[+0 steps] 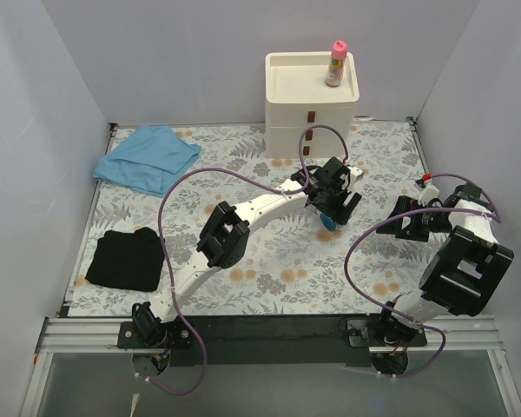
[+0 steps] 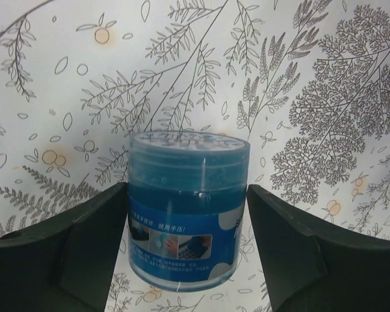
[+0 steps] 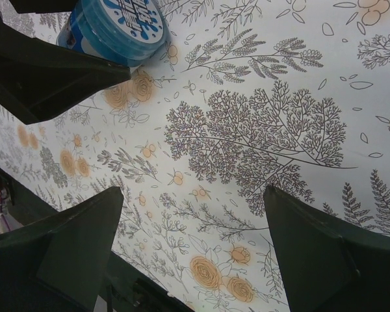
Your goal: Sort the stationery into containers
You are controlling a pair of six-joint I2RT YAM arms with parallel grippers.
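Note:
A blue see-through jar [image 2: 185, 240] with a printed label stands between the fingers of my left gripper in the left wrist view. A fingertip meets each side of it; whether they press on it cannot be told. From above, the jar [image 1: 327, 222] shows only partly under the left gripper [image 1: 341, 212]. The right wrist view catches the jar's white-printed lid [image 3: 135, 18] beside a dark left finger [image 3: 49, 78]. My right gripper is open over bare patterned cloth, empty, at the table's right [image 1: 396, 226].
A white drawer unit [image 1: 282, 122] stands at the back, a pink-capped bottle [image 1: 336, 65] on its top. A blue cloth [image 1: 148, 159] and a folded black cloth [image 1: 128, 260] lie at the left. The front middle of the table is free.

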